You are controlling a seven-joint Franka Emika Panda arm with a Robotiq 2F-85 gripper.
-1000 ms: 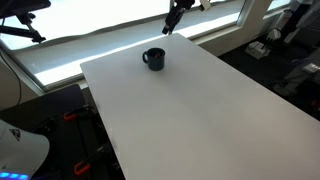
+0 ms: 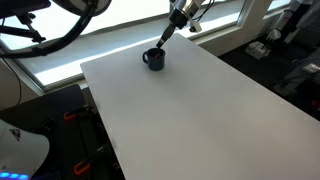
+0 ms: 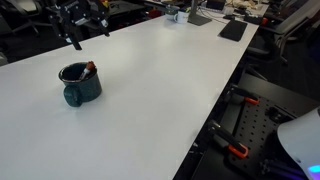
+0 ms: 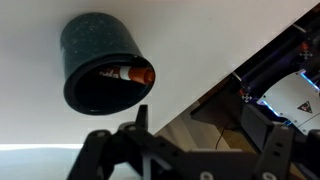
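A dark green speckled mug stands upright on the white table, near its far left end in exterior view 1. Inside it leans a marker with an orange end; the wrist view shows this white and orange marker lying against the mug's inner wall. My gripper is open, its fingers spread and nothing between them. It hangs just behind and above the mug, apart from it as far as I can tell. In the wrist view the mug fills the upper left, beyond the fingers.
Most of the white table is bare. Small cups and a dark flat object sit at its far end in exterior view 2. A black stand with red-marked clamps is beside the table edge.
My gripper has come down and closer to the mug, its fingers still apart. A thick dark curved cable has swung into the upper left of exterior view 1. The mug stays put.
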